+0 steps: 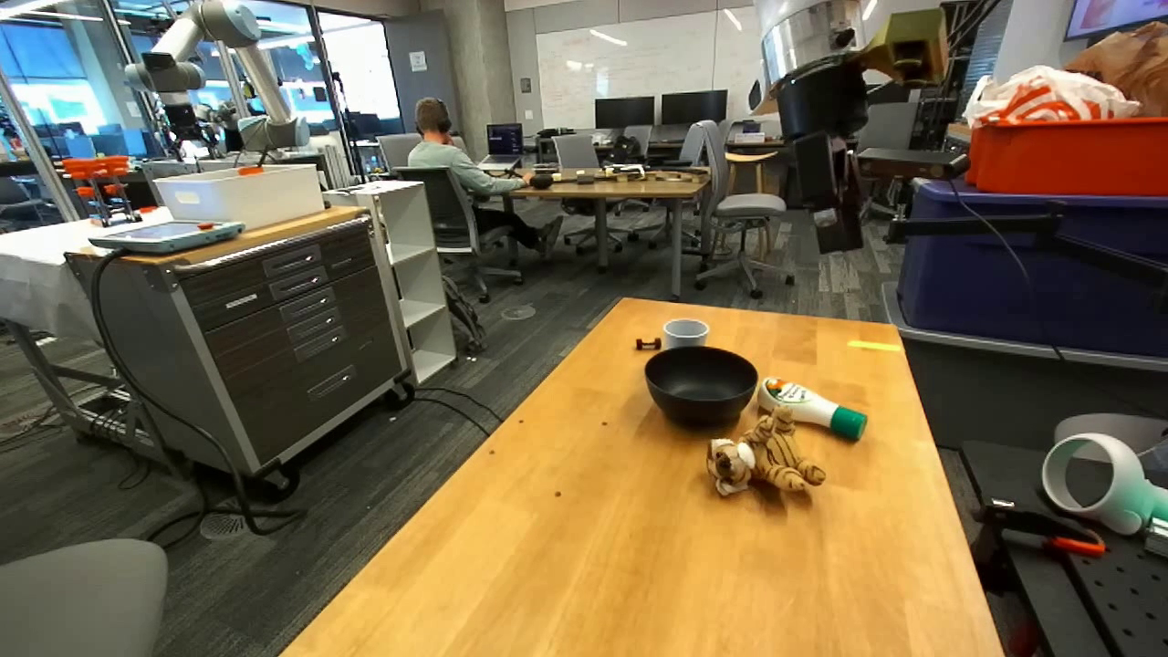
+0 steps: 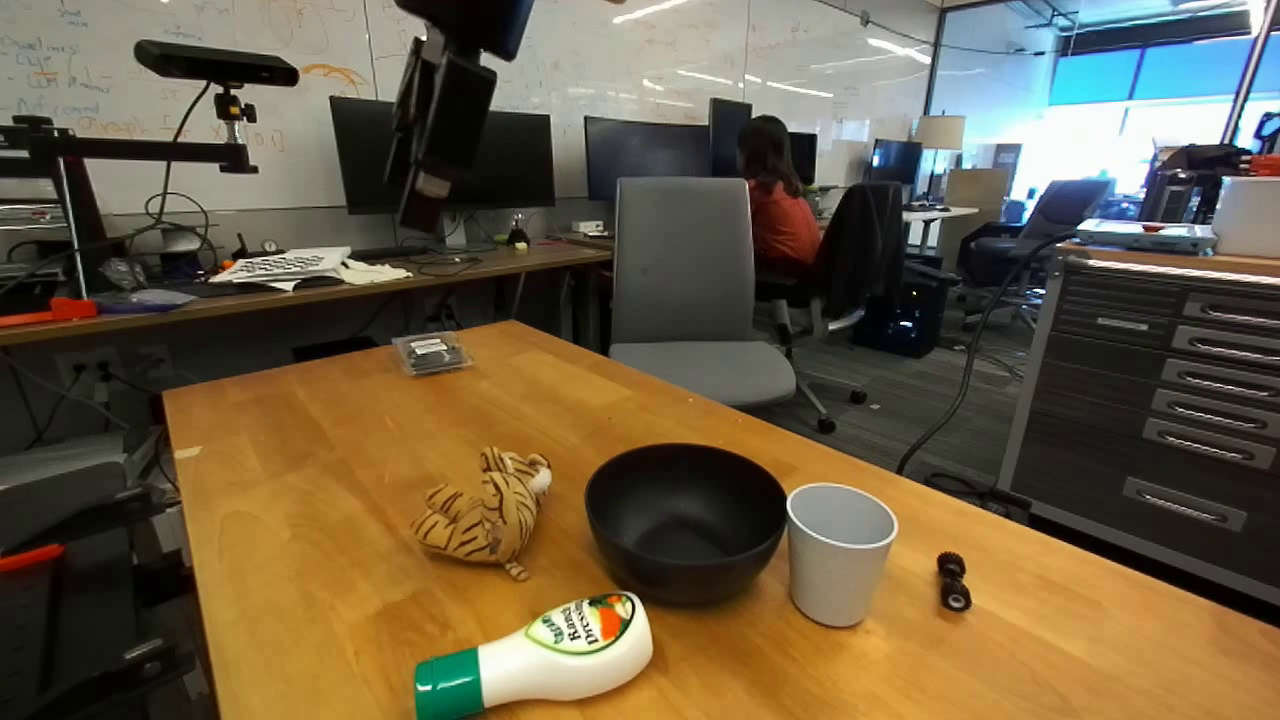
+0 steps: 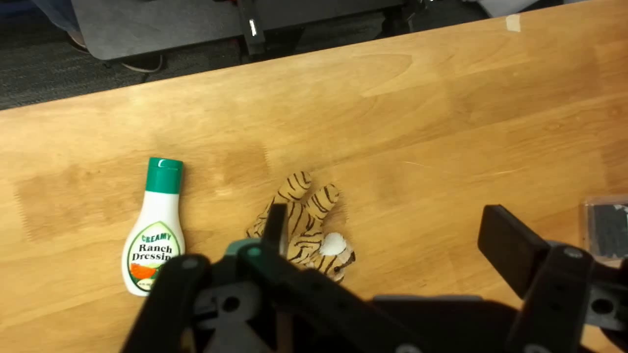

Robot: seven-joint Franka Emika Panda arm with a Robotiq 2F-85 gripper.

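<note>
Above the wooden table, my gripper is open and empty, its two dark fingers wide apart in the wrist view. It hangs well clear of the tabletop in exterior view 1. A striped plush tiger (image 2: 494, 510) lies on the table, partly covered by one finger in the wrist view. Beside it, a white ranch dressing bottle (image 3: 154, 235) with a green cap lies on its side. A black bowl (image 1: 701, 389) stands near both. Close to the bowl is a light grey cup (image 2: 840, 558), upright. Neither bowl nor cup shows in the wrist view.
A small black dumbbell-shaped piece (image 2: 954, 582) lies beyond the cup. Near one table end sits a clear plastic box (image 2: 433, 353) with dark contents. Bare wood surrounds the tiger on its other sides. A camera on a black arm (image 1: 975, 226) stands beside the table.
</note>
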